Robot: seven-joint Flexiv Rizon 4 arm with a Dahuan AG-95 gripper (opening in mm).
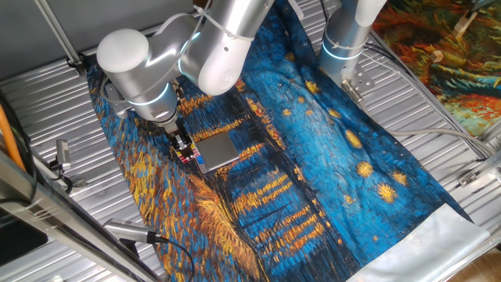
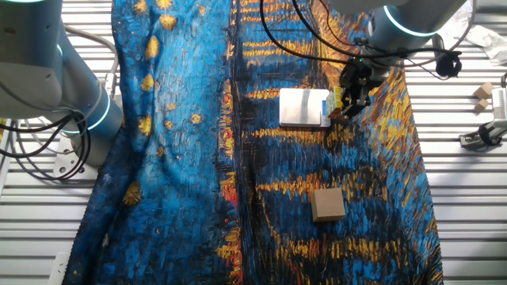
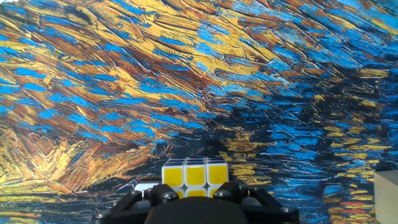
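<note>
A puzzle cube (image 3: 195, 173) with yellow tiles facing the camera shows at the bottom middle of the wrist view, between the black fingers of my gripper. The finger parts overlap its lower corners, so contact on its sides is hidden. From the second exterior view, the cube (image 2: 337, 100) lies right beside a flat pale square plate (image 2: 302, 106), with the gripper (image 2: 349, 99) reaching it from the right. In the first exterior view my gripper (image 1: 182, 145) points down over the cube (image 1: 187, 154), against the grey plate (image 1: 217, 150). Whether the fingers press on the cube is unclear.
A tan box (image 2: 327, 204) sits on the painted cloth (image 2: 182, 198), apart from the cube. Small wooden blocks (image 2: 482, 92) lie on the slatted table at the right. My arm's base (image 1: 347, 39) stands across the cloth. Black cables hang across the second exterior view.
</note>
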